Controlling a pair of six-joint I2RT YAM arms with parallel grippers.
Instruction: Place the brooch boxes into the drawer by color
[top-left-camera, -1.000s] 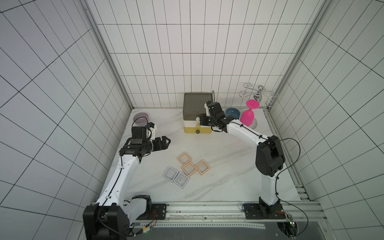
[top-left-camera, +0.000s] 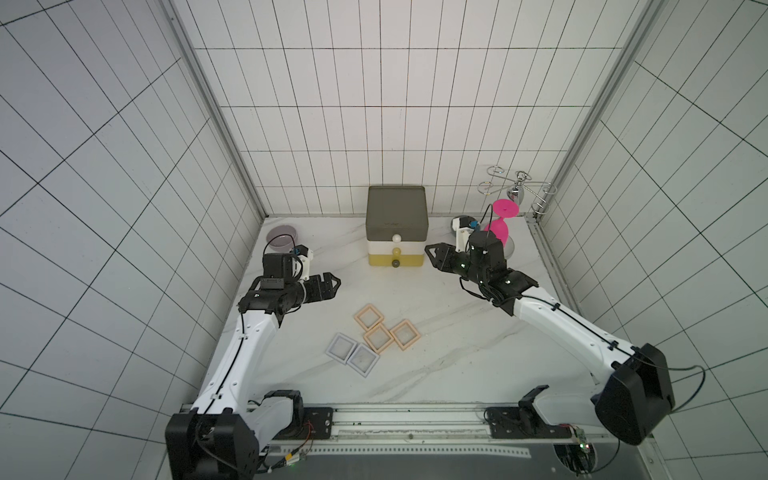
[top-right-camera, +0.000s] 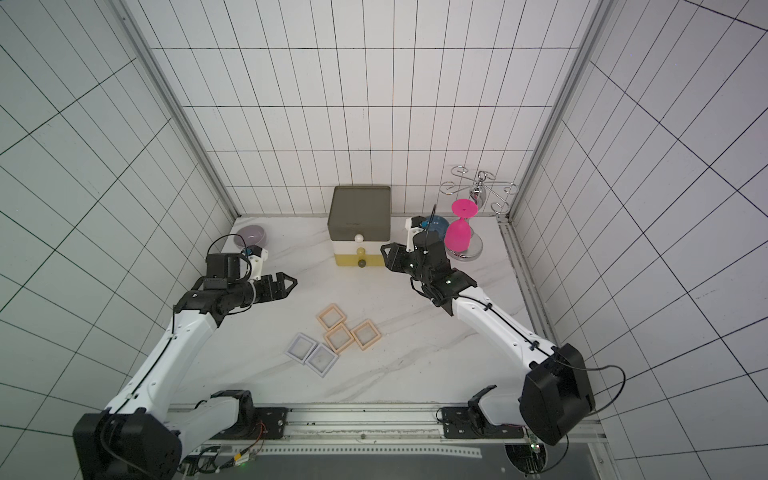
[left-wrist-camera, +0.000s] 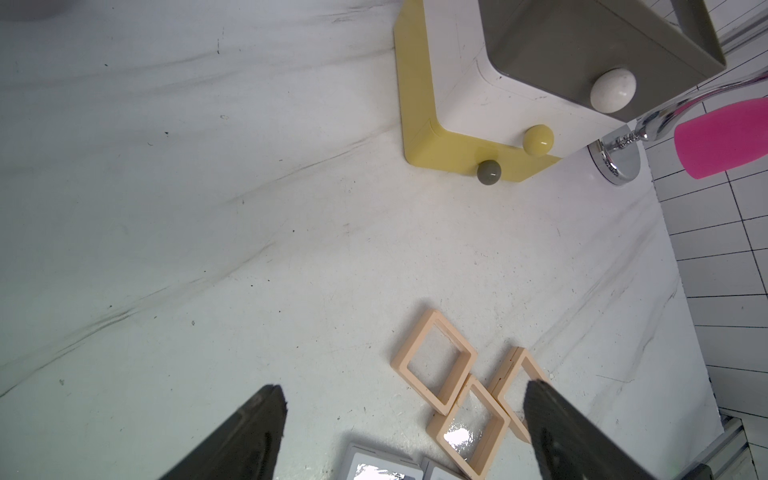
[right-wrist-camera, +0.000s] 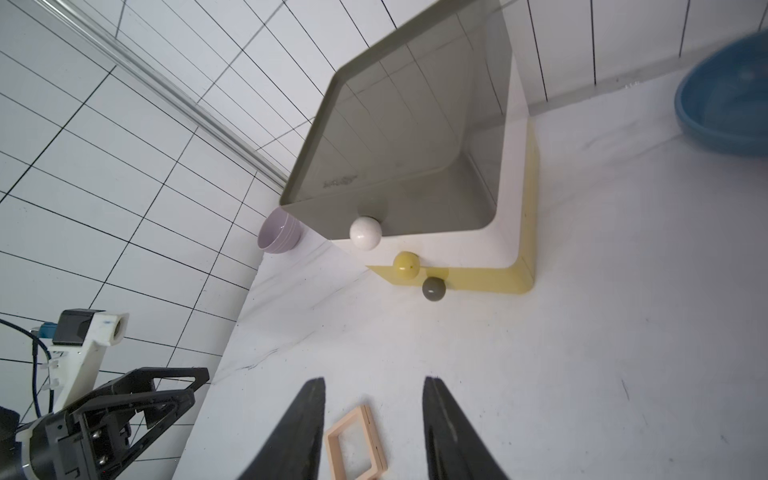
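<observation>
The drawer unit (top-left-camera: 397, 209) stands at the back centre, with a grey top tier, a white middle and a yellow base. Its drawers look closed, their white knob (right-wrist-camera: 365, 233), yellow knob (right-wrist-camera: 406, 265) and grey knob (right-wrist-camera: 433, 289) lined up in front. Three peach-framed boxes (top-left-camera: 378, 337) and two pale grey boxes (top-left-camera: 341, 348) lie clustered on the near middle of the table. Over the table's left part, my left gripper (top-left-camera: 332, 285) is open and empty. Just right of the drawer front, clear of the knobs, my right gripper (top-left-camera: 433, 253) is also open and empty.
A lilac bowl (top-left-camera: 281, 234) sits at the back left. A blue bowl (top-right-camera: 435, 226), a pink cup (top-right-camera: 458, 235) on a chrome stand (top-right-camera: 482, 177) occupy the back right. Bare table (top-left-camera: 480, 352) lies to the right of the boxes.
My right gripper has drawn away from the drawer's knobs, toward the right and slightly nearer the front, its arm folding outward to the right. The left arm, boxes and drawer unit look unmoved.
</observation>
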